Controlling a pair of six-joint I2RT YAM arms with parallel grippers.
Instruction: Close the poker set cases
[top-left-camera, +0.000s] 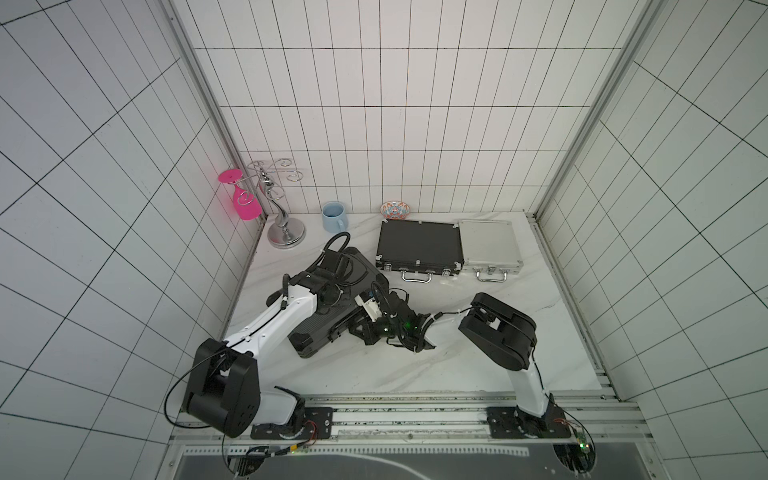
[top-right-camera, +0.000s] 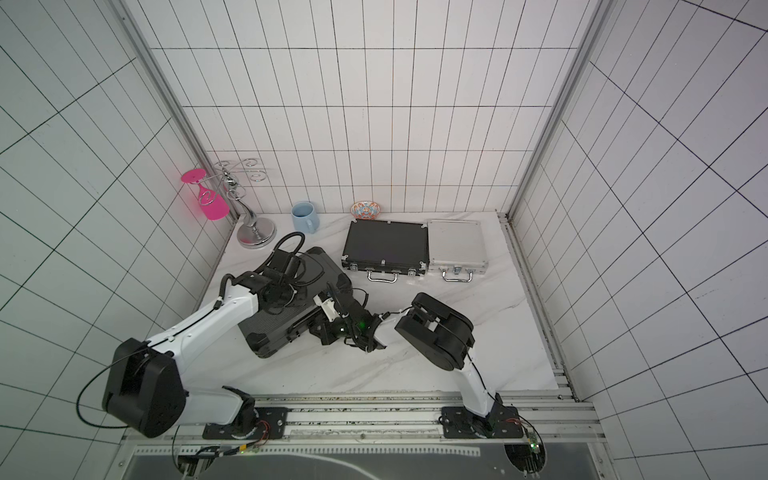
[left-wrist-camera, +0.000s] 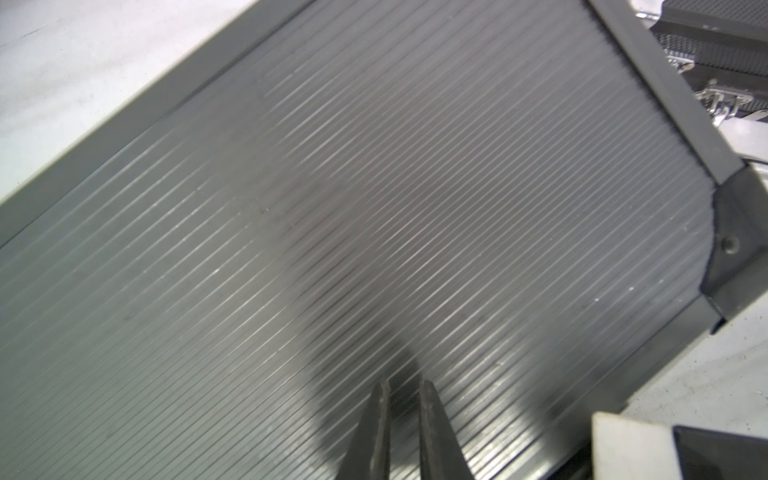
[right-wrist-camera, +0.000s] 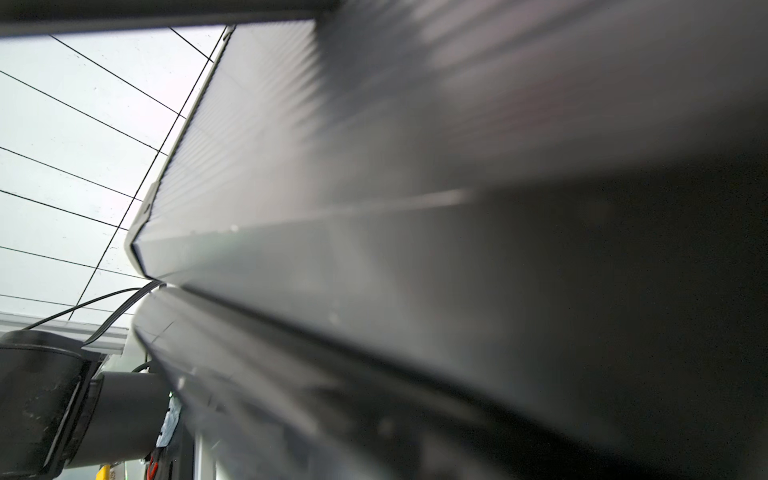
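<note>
A dark grey case (top-left-camera: 312, 334) lies askew at the front left, its ribbed lid (left-wrist-camera: 448, 184) filling the left wrist view. Over it is my left gripper, fingertips close together; whether anything is between them is unclear. My right gripper (top-left-camera: 364, 316) is low at the case's front-right edge. In the right wrist view the case's seam and side are close up and blurred; its fingertips are hidden. At the back right stand a closed black case (top-left-camera: 418, 242) and a closed silver case (top-left-camera: 489, 240), side by side.
A chrome stand (top-left-camera: 284, 232) with a pink glass (top-left-camera: 244, 204), a blue mug (top-left-camera: 334, 217) and a patterned bowl (top-left-camera: 395, 209) stand along the back. The table's right front (top-left-camera: 560, 328) is clear beside my right arm.
</note>
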